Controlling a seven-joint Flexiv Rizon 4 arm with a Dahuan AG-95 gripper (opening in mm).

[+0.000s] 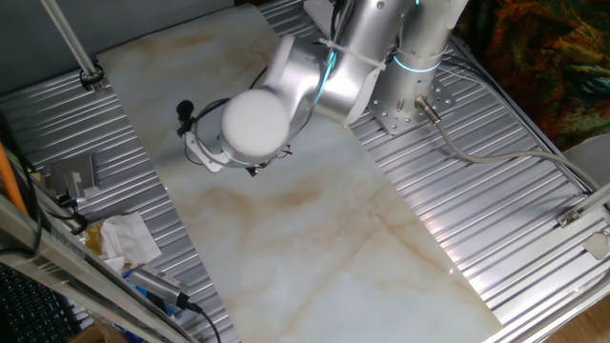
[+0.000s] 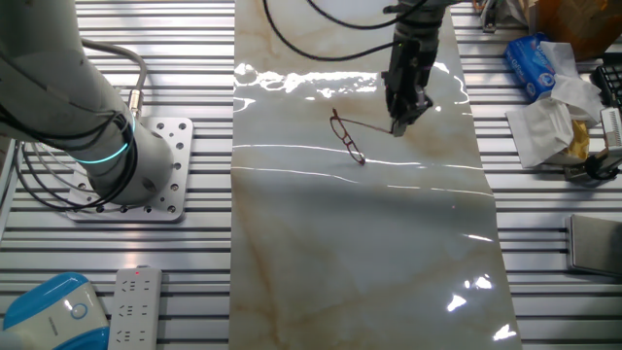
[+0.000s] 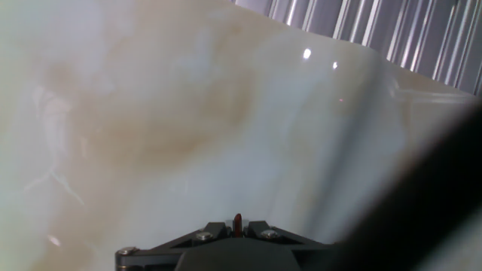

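Note:
A pair of reddish-brown glasses [image 2: 347, 139] appears in exterior view 2, one thin temple running to the tip of my gripper [image 2: 396, 128]. The fingers are shut on that temple. In the wrist view, a small reddish-brown end of the glasses [image 3: 238, 223] pokes up between the fingertips of my gripper; the frame itself is out of sight there. From exterior view 1 the arm's white cap hides most of the gripper and glasses. Whether the glasses touch the surface below, I cannot tell.
The marbled board [image 1: 305, 257] beneath is otherwise bare. Outside its edges are a blue tissue pack [image 2: 531, 66], a dark flat box [image 2: 595, 245], a power strip [image 2: 134, 306] and a blue-white device [image 2: 60, 313]. Black cables [image 2: 326, 53] loop beside the gripper.

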